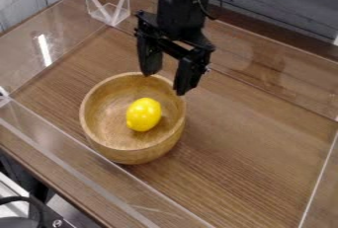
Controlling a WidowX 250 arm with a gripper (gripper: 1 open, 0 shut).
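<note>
My gripper (pixel 172 59) is open, its dark fingers pointing down just above the back edge of a wooden bowl, with nothing seen between them. The bowl (pixel 103 109) sits on the wooden surface at the lower middle left. A yellow, rounded object (pixel 144 114) lies inside it.
A small clear, frame-like object (pixel 106 5) stands at the back left. Dark cable or material (pixel 27 207) shows at the lower left corner. The wooden surface (pixel 258 143) is clear on the right, with a raised edge along the back.
</note>
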